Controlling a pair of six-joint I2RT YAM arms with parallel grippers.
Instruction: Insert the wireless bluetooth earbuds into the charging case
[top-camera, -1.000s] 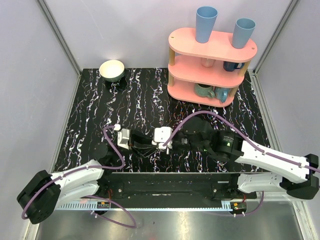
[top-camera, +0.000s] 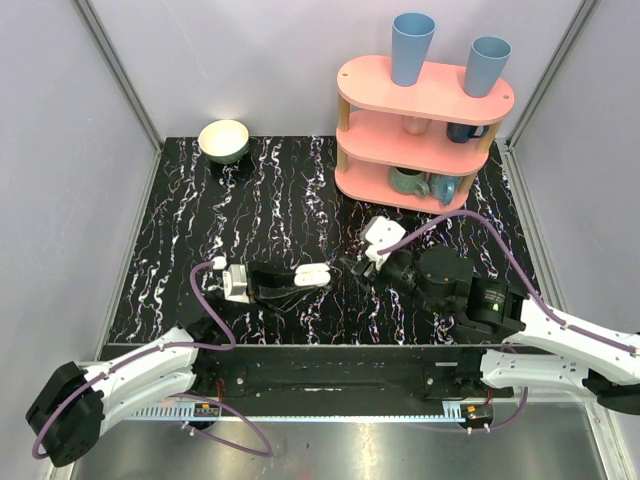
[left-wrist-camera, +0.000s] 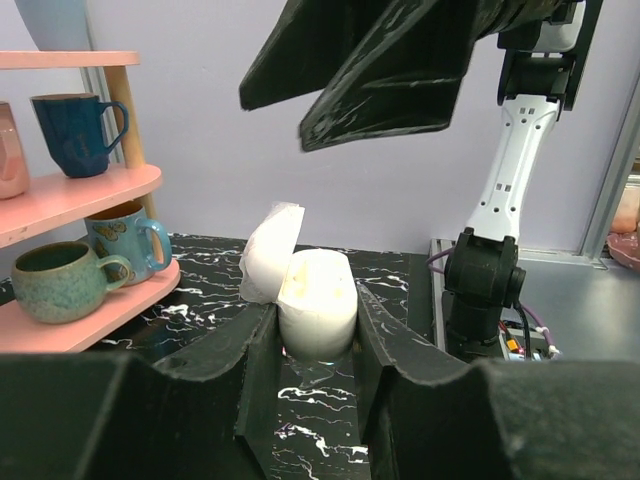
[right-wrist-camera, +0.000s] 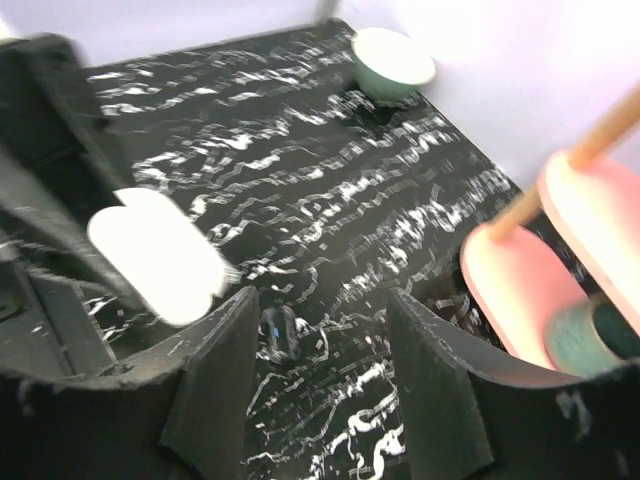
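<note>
A white charging case (top-camera: 312, 276) is held level by my left gripper (top-camera: 290, 285), which is shut on it. In the left wrist view the case (left-wrist-camera: 316, 305) sits between the fingertips, with a white piece, likely its lid, tilted at its left. My right gripper (top-camera: 360, 266) stands open just right of the case, apart from it, with nothing seen between its fingers. In the right wrist view the blurred case (right-wrist-camera: 158, 255) is left of those fingers. Whether earbuds are in the case cannot be told.
A pink three-tier shelf (top-camera: 420, 150) with mugs and two blue cups stands at the back right, close behind my right gripper. A green bowl (top-camera: 224, 140) sits at the back left. The black marble surface (top-camera: 190, 240) between them is clear.
My right gripper has drawn away from the case to the right and turned, uncovering the case in the top view. My left gripper has shifted slightly left with the case.
</note>
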